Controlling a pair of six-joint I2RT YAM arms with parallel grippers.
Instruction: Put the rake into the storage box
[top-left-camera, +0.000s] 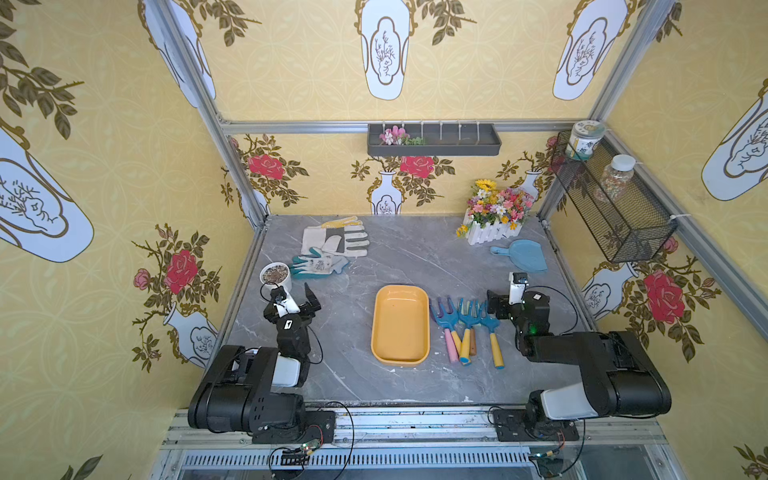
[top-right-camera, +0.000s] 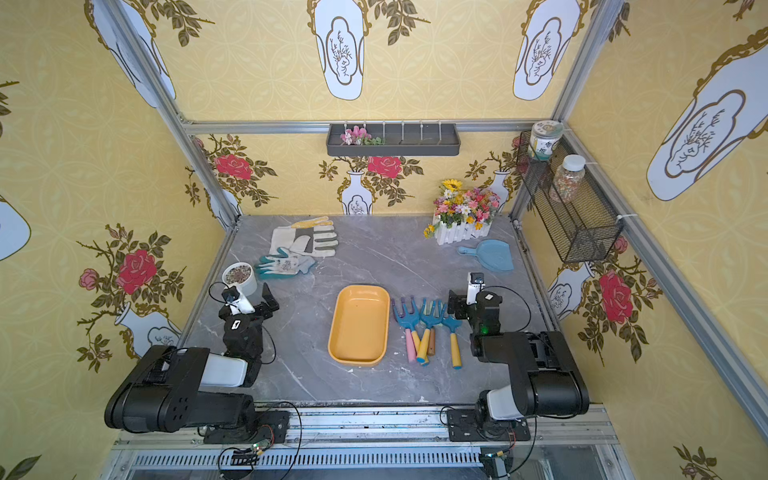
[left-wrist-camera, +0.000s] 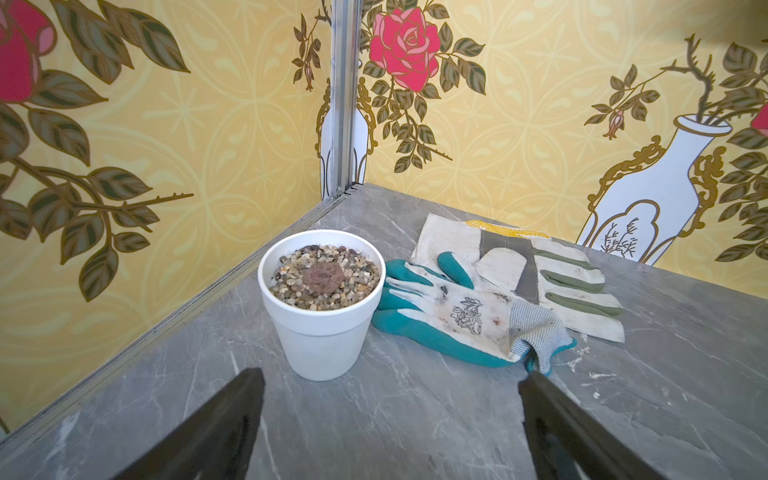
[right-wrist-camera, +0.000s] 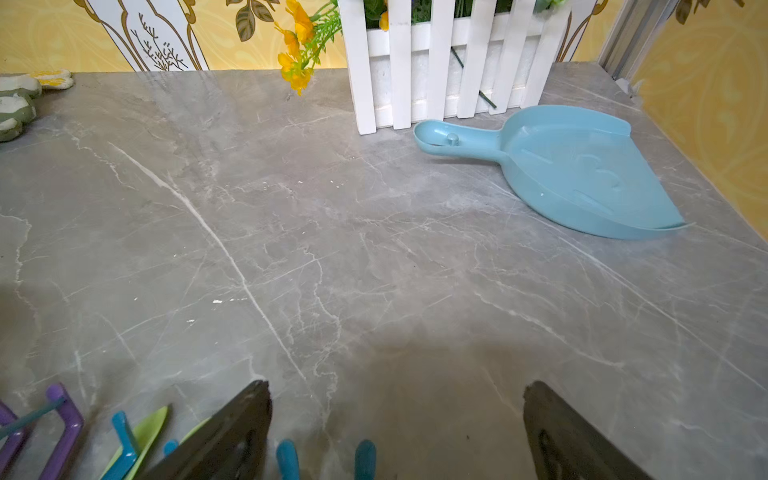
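Several hand tools lie bunched to the right of the empty orange box (top-left-camera: 400, 324). Among them are a pink-handled rake (top-left-camera: 451, 345), a yellow-handled blue rake (top-left-camera: 465, 352) and another yellow-handled tool (top-left-camera: 496, 352) at the right end. Just right of the bunch, my right gripper is open and empty. Along the bottom of the right wrist view show purple tines (right-wrist-camera: 64, 432) and blue tips (right-wrist-camera: 365, 460), cut off by the frame. My left gripper also stands open with nothing between its fingers, in front of the white pot (left-wrist-camera: 320, 344).
Two pairs of gloves (left-wrist-camera: 456, 320) lie at the back left. At the back right are a flower box (top-left-camera: 493, 232) and a blue dustpan (right-wrist-camera: 576, 172). A wire basket (top-left-camera: 616, 200) hangs on the right wall. Between the left arm and the orange box the table is bare.
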